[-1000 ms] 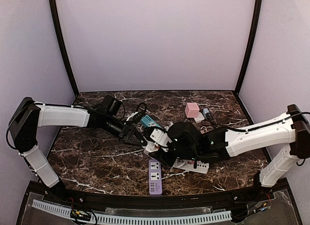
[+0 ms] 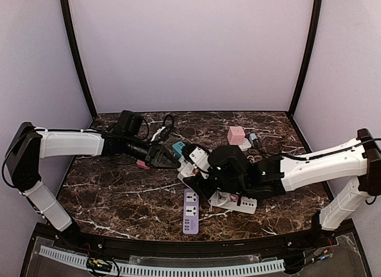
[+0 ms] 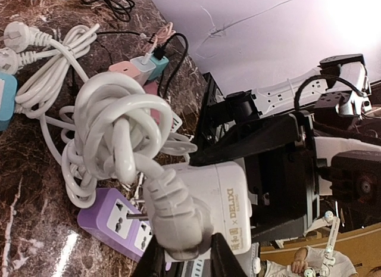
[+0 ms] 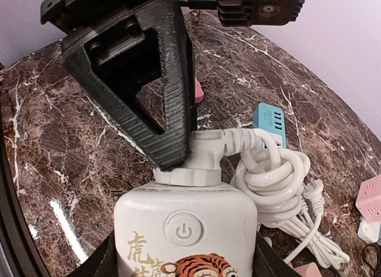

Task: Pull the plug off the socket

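Observation:
A white socket adapter with a tiger print [image 4: 184,229] is held off the table in my right gripper [image 2: 189,180], shut on its body. A white plug [image 3: 178,211] with coiled cable sits on the adapter. My left gripper [image 2: 175,164] is at the plug from the upper left, its fingers round it in the left wrist view; whether they press on it I cannot tell. The purple power strip [image 2: 191,220] lies below on the table, its visible sockets empty.
A pink cube [image 2: 236,134], a blue power strip [image 4: 268,119], a white strip [image 2: 238,205] and bundled white cables [image 3: 56,74] lie behind and to the right. The left front of the table is clear.
Both grippers, with the adapter and plug between them, have risen slightly away from the front edge since one second ago, and the purple strip has also shifted back.

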